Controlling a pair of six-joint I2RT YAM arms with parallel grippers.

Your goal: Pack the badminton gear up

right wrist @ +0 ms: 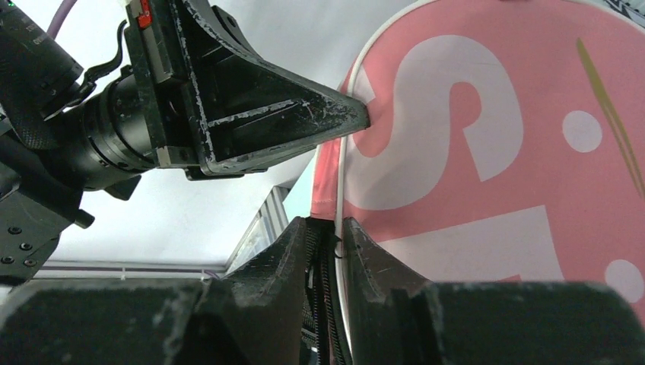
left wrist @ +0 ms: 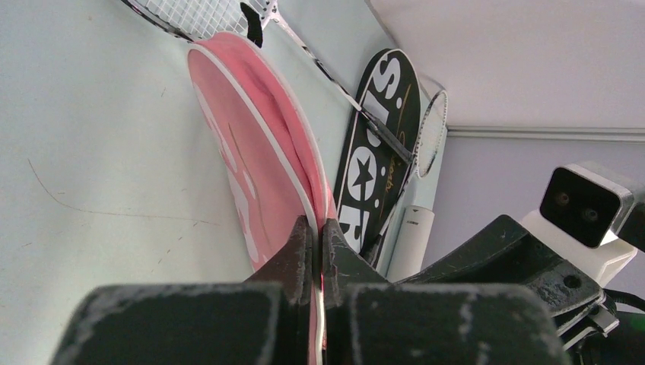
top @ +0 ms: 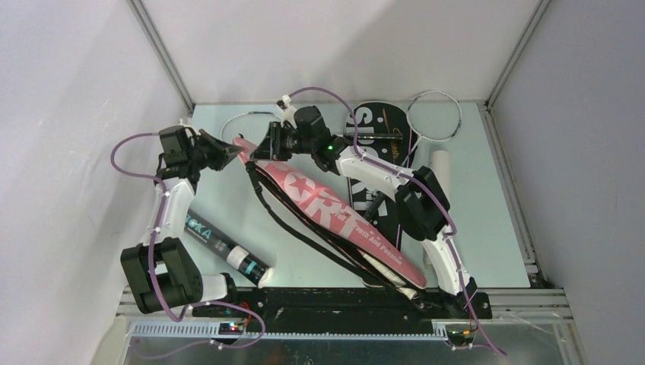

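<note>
A pink racket bag (top: 327, 205) with black zips and straps lies diagonally across the table, its top end raised. My left gripper is shut on the edge of that end. My right gripper is beside it at the bag's top, its fingers round the black zip and white piping; whether they grip tightly is unclear. Two rackets, one with a white head (top: 433, 137), lie at the back. A black printed racket cover (top: 380, 114) lies beneath a racket at centre-right.
A dark shuttlecock tube (top: 228, 251) lies at front left. A white roll (top: 439, 163) lies at the right, partly under my right arm. The table's far right is clear.
</note>
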